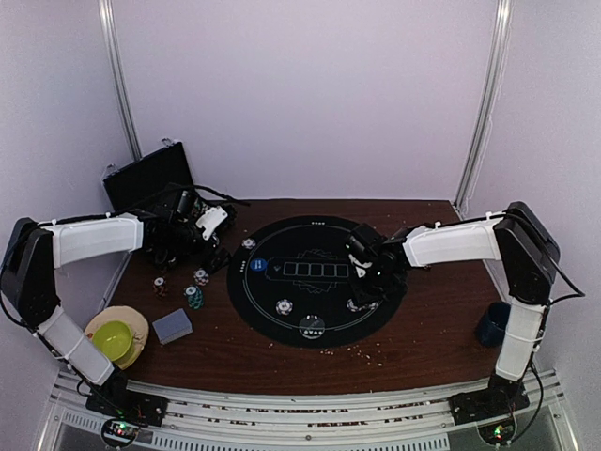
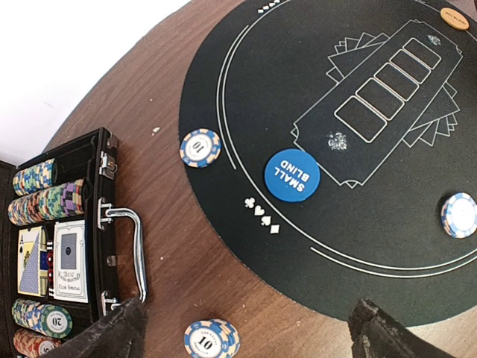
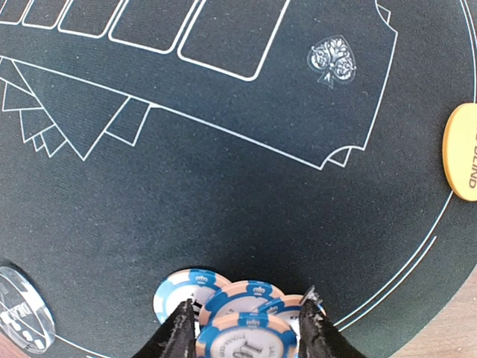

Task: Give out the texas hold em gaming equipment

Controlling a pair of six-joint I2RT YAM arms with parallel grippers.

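Observation:
My left gripper is open, with nothing between its fingers, near the chip case [image 2: 108, 179]. A blue-white 10 chip stack [image 2: 212, 340] stands on the wood below it. Over the right part of the black poker mat [image 1: 324, 230], my right gripper has its fingers on either side of a blue-white 10 chip [image 3: 247, 344]. Whether they press on it I cannot tell. Behind it, several spread chips [image 3: 186, 287] lie on the mat. The blue small blind button [image 2: 291, 175], the yellow blind button [image 3: 462, 151] and the clear dealer button [image 3: 24, 309] lie on the mat.
Another chip pile [image 1: 284, 306] and a chip [image 2: 200, 148] sit on the mat. Green chips [image 1: 193, 297], a blue card box [image 1: 172, 326], and a plate with a green bowl [image 1: 113, 340] are at left. A dark cup [image 1: 492, 324] stands right. The front table is mostly free, with crumbs.

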